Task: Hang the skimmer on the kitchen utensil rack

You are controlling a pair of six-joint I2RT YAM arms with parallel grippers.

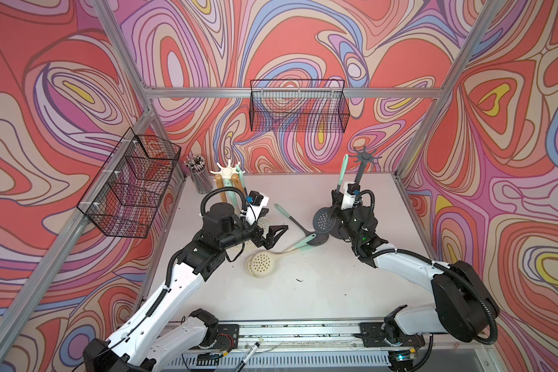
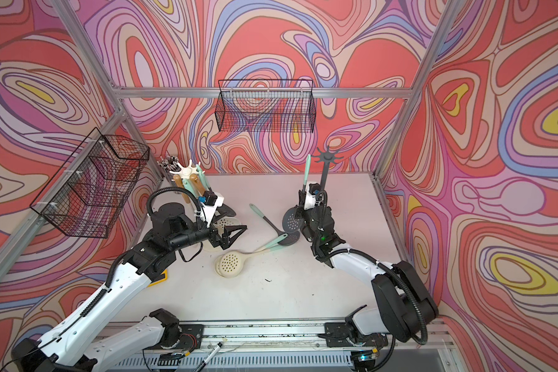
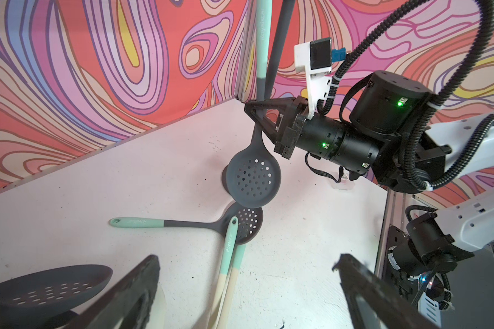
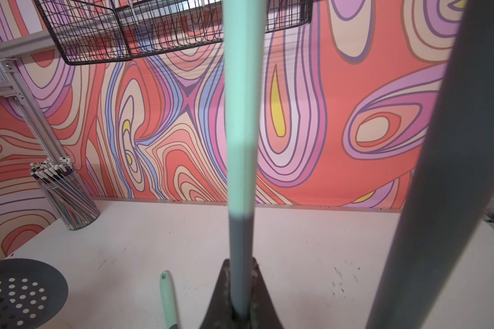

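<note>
My right gripper is shut on the narrow grey shaft of a skimmer (image 3: 252,178), which hangs upright with its mint handle (image 4: 241,120) pointing up and its perforated grey head down. Just right of that handle stands the dark grey utensil rack (image 1: 366,156), with hooks spread like a star at its top. In the top left view the handle's end is a little to the left of the hooks, apart from them. My left gripper stands open over the table's left half, with nothing between its fingers.
Below the held skimmer lies a grey skimmer (image 3: 186,223), with cream utensils (image 1: 263,263) at the front. A second, cream rack (image 1: 228,170) bears several utensils behind my left arm. Wire baskets (image 1: 298,113) hang at the back and left. The front right table is clear.
</note>
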